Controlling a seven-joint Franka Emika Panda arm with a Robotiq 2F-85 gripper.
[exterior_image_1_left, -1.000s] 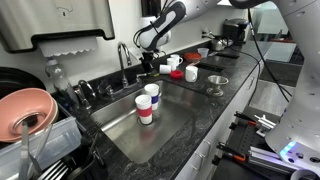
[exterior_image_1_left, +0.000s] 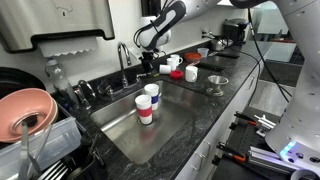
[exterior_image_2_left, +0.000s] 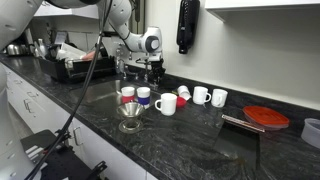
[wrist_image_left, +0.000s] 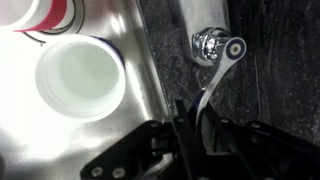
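Observation:
A slim silver metal handle (wrist_image_left: 218, 78) with a round end runs into my gripper in the wrist view. My gripper is shut on it; the exact grip is partly hidden by the dark fingers. Right beside the handle's round end is a chrome fitting (wrist_image_left: 207, 45), seemingly part of the faucet. In the first exterior view the gripper (exterior_image_1_left: 148, 71) is small and dark, low over the counter behind the sink, right of the tall faucet (exterior_image_1_left: 123, 57). A white cup (wrist_image_left: 80, 77) stands open-topped in the sink, next to a red-and-white cup (wrist_image_left: 42, 14).
The steel sink (exterior_image_1_left: 122, 135) lies in front, with the red-and-white cup (exterior_image_1_left: 145, 110) and the white one (exterior_image_1_left: 154, 90) in it. White mugs (exterior_image_2_left: 168, 104), a metal bowl (exterior_image_2_left: 130, 113) and a red tray (exterior_image_2_left: 248, 116) occupy the counter. A dish rack (exterior_image_1_left: 75, 165) sits at the left.

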